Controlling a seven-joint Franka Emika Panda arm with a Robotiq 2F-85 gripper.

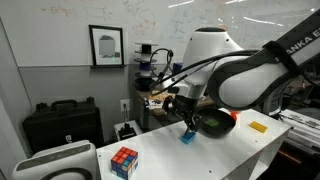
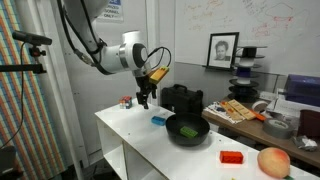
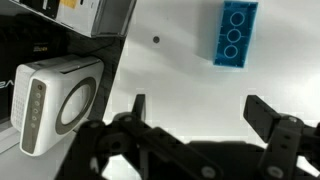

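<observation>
My gripper is open over the white table, with bare tabletop between its fingers. A small blue block (image 3: 232,35) with round marks on its face lies near the top of the wrist view, beyond the fingertips and apart from them. From the side, the same blue block (image 1: 188,137) shows on the table just below the gripper (image 1: 182,117). The second exterior view has the gripper (image 2: 146,99) raised above the table, near the blue block (image 2: 158,121).
A dark pan (image 2: 187,130) holding something green sits beside the blue block. Farther along are a red block (image 2: 231,157) and a round orange object (image 2: 274,162). A Rubik's cube (image 1: 124,162) and a white appliance (image 1: 58,163) occupy the other end; a black case (image 1: 64,125) stands behind.
</observation>
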